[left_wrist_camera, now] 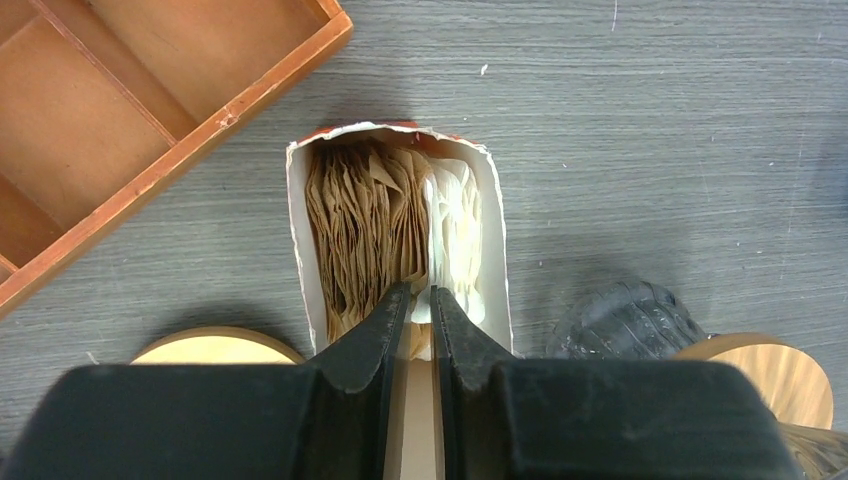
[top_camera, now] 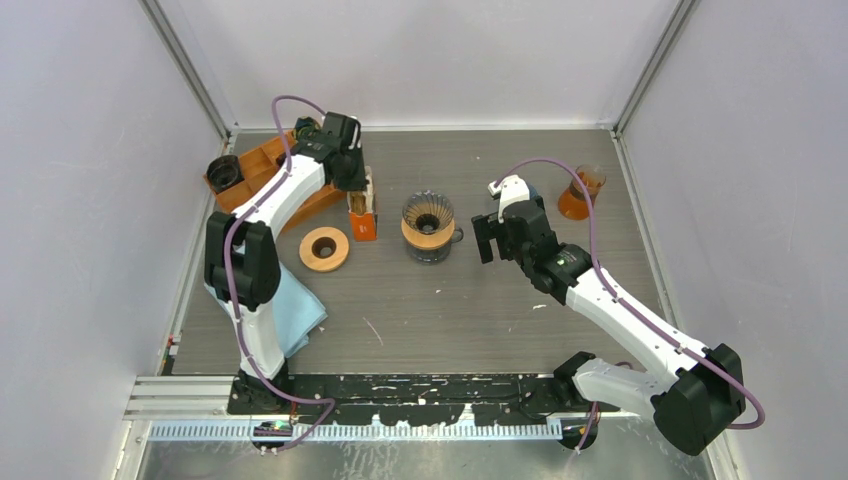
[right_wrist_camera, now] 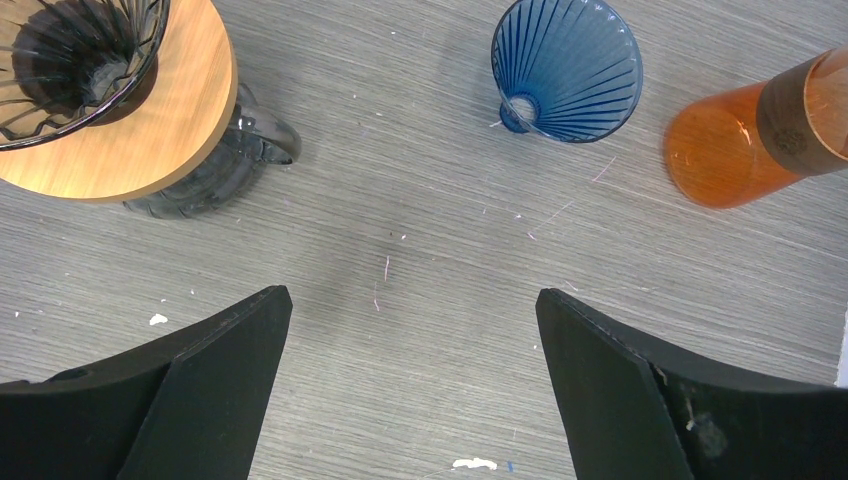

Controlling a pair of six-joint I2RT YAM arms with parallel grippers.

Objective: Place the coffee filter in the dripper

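Note:
An orange-and-white box (left_wrist_camera: 495,240) holds a row of brown paper coffee filters (left_wrist_camera: 365,225) and several white ones (left_wrist_camera: 460,230). My left gripper is over the box, its fingers close together with a narrow gap between them. White and brown paper shows in that gap; whether any lies between the fingertips is unclear. The ribbed glass dripper (top_camera: 428,209), with its wooden collar, sits upright on a glass server (top_camera: 427,256) right of the box, empty. Well to the right of it, my right gripper is open with nothing between its fingers.
A wooden compartment tray (top_camera: 312,205) stands left of the box, a wooden ring stand (top_camera: 325,262) in front. A blue dripper (right_wrist_camera: 568,70) and an amber glass (right_wrist_camera: 720,150) are beyond my right gripper. The table's middle front is clear.

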